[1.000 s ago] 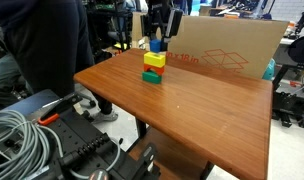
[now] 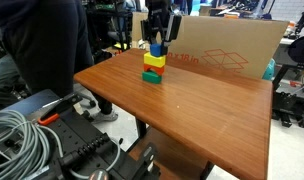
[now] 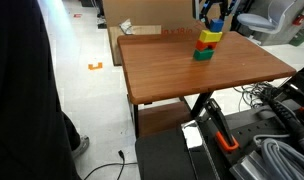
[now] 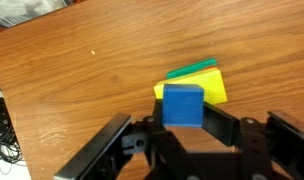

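Note:
A stack stands on the wooden table: a green block (image 2: 151, 77) at the bottom, a red block (image 3: 205, 45) over it, and a yellow block (image 2: 148, 63) on top. Right above the yellow block is a blue block (image 4: 183, 104), with my gripper (image 2: 158, 46) shut on it from both sides. The wrist view has the blue block covering part of the yellow one, with a strip of green showing beyond. Whether blue and yellow touch cannot be told for sure. The blocks below sit turned at slightly different angles.
The wooden table (image 2: 217, 105) is otherwise bare, with wide free room to one side of the stack. A cardboard panel (image 2: 227, 43) stands along the table's back edge. Coiled cables (image 2: 20, 145) lie off the table at the near left.
The blue block and my gripper have come down very slightly over the yellow block. The lower stack looks unmoved.

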